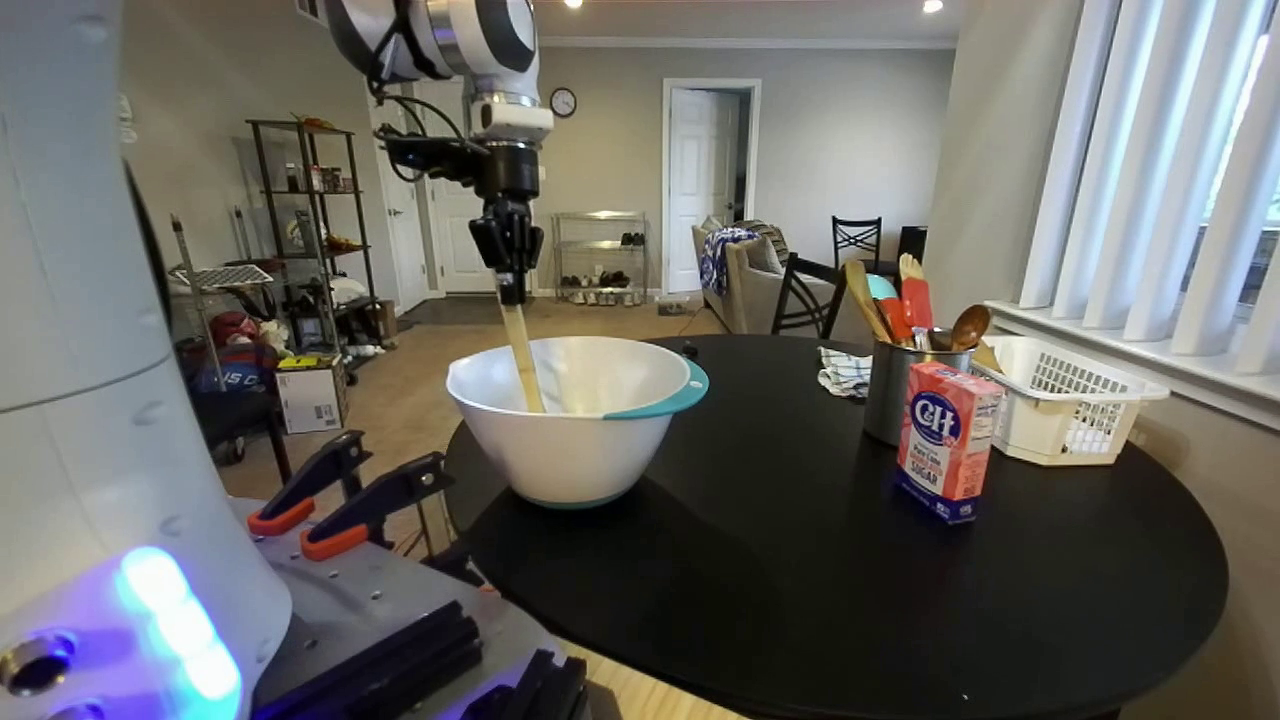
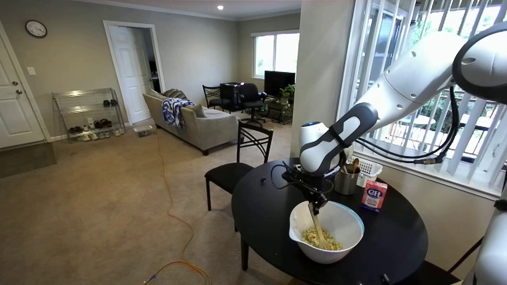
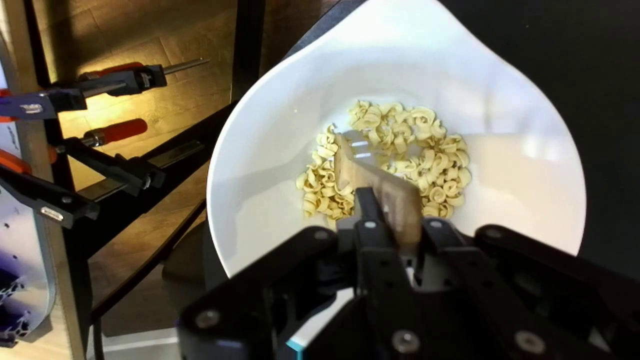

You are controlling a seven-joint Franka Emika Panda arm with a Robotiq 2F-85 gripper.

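Observation:
A wooden spatula point(image 1: 522, 358) slants down into a large white mixing bowl point(image 1: 564, 450) with a teal handle. My gripper point(image 1: 515, 286), above the bowl, is shut on the spatula's upper end. Curled dry pasta point(image 3: 441, 174) covers part of the bowl's bottom, with a bare patch near the middle in the wrist view. There the flat wooden end of the spatula reaches in among the pieces. Exterior view 2 also shows the spatula point(image 2: 317, 227) standing tilted in the pasta point(image 2: 335, 243). The gripper's fingers hide the near part of the bowl in the wrist view.
A pink sugar box point(image 1: 948, 442) stands on the black round table point(image 1: 780, 600), right of the bowl. Behind it are a metal utensil holder point(image 1: 890, 390), a white basket point(image 1: 1062, 408) and a folded cloth point(image 1: 845, 372). Clamps point(image 1: 372, 504) sit by the robot's base.

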